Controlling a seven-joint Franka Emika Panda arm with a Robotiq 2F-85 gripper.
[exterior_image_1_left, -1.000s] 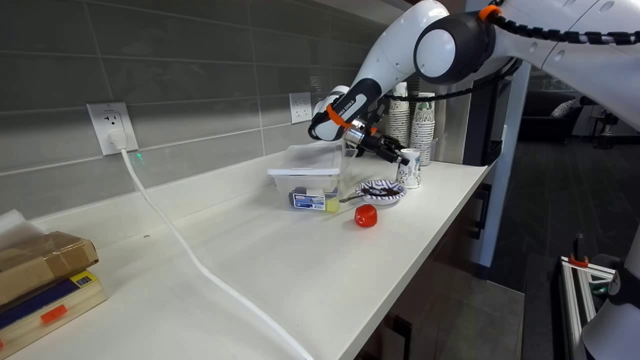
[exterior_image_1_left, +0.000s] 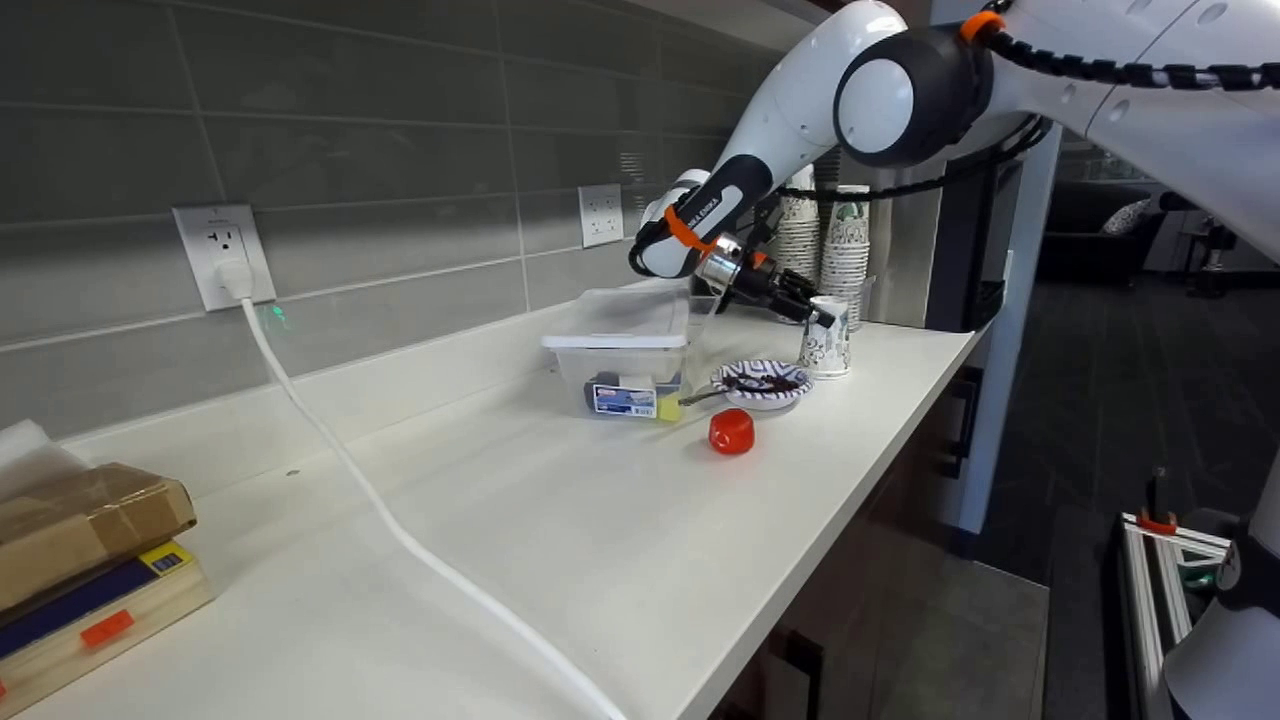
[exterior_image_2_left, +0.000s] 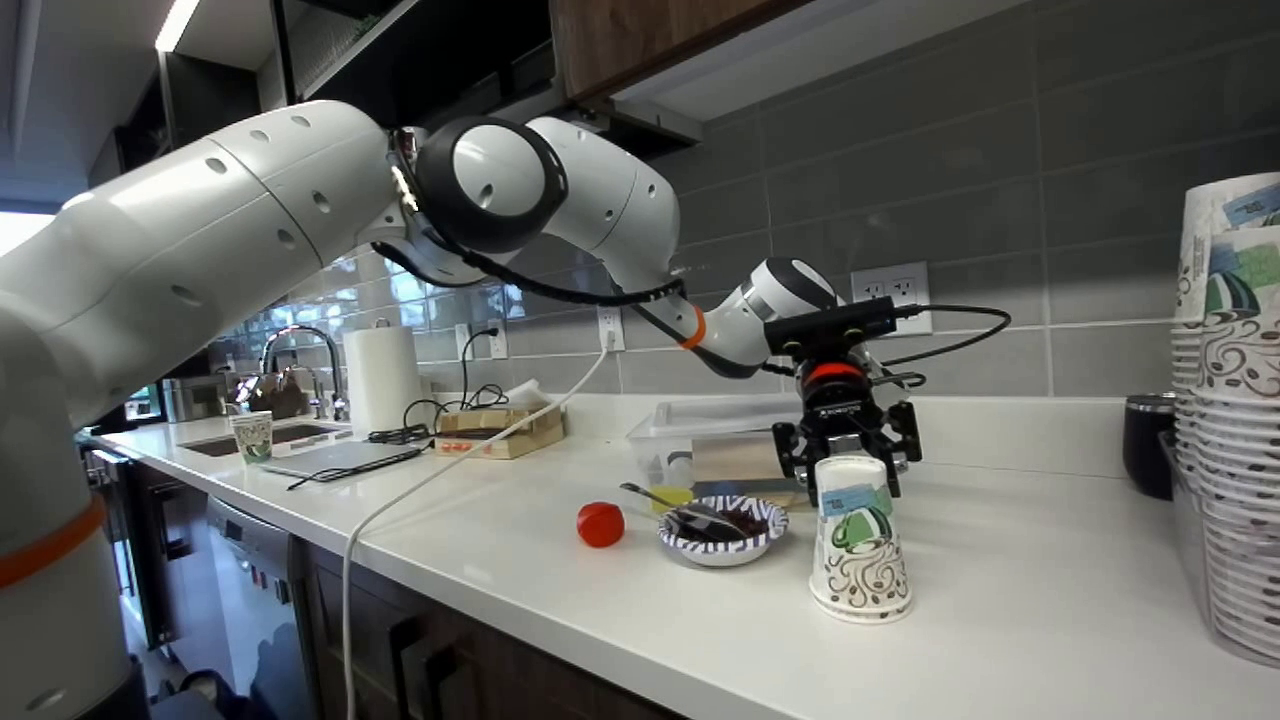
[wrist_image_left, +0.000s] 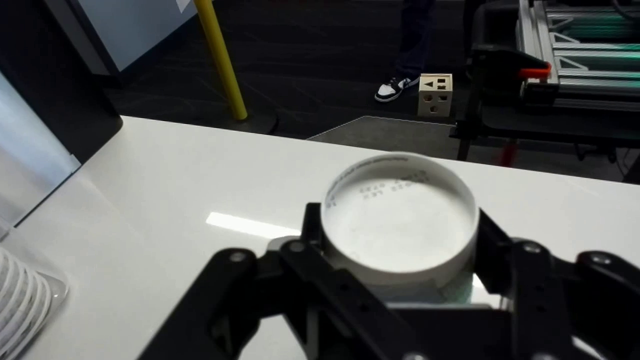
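Note:
A patterned paper cup (exterior_image_2_left: 860, 546) stands upside down on the counter, its closed base (wrist_image_left: 399, 216) facing up. My gripper is shut on it near the base, with one black finger (wrist_image_left: 312, 223) on either side. From the side, the gripper (exterior_image_1_left: 818, 312) reaches down at a slant from the wall side to the cup (exterior_image_1_left: 828, 346). The cup's wide rim appears to rest on the counter. Beside it is a patterned bowl (exterior_image_2_left: 720, 553) with dark contents and a spoon (exterior_image_2_left: 708, 521) lying in it.
A red object (exterior_image_1_left: 731, 431) sits near the bowl. Behind is a clear lidded bin (exterior_image_1_left: 618, 348). Tall cup stacks (exterior_image_2_left: 1242, 480) stand at the far side, and a white cable (exterior_image_1_left: 396, 516) crosses the counter. Between cable and red object the counter is bare.
The arm and gripper have shifted slightly right in exterior view 1, and the cup has moved with them. The clear bin also sits slightly further right. Bowl and red object look unmoved.

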